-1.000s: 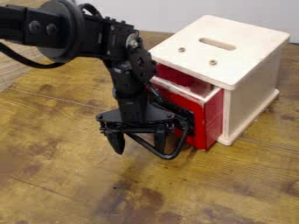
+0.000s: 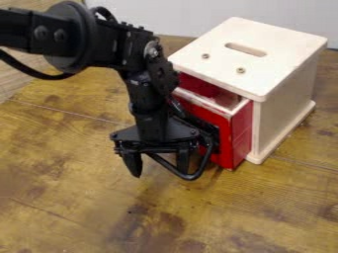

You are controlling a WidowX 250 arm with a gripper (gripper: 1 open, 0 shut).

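Observation:
A pale wooden box (image 2: 278, 69) with a slot and two small knobs on its top stands at the upper right. Its red front piece (image 2: 232, 133) sits partly out on the left side, with a red-and-white edge above. My black gripper (image 2: 158, 158) hangs low beside the red piece, just left of it and close to the wooden surface, its fingers pointing down and apart. Nothing shows between them; parts of the red piece are hidden behind the arm.
The wooden surface (image 2: 79, 198) is bare in the front and at the left. A white wall is at the back.

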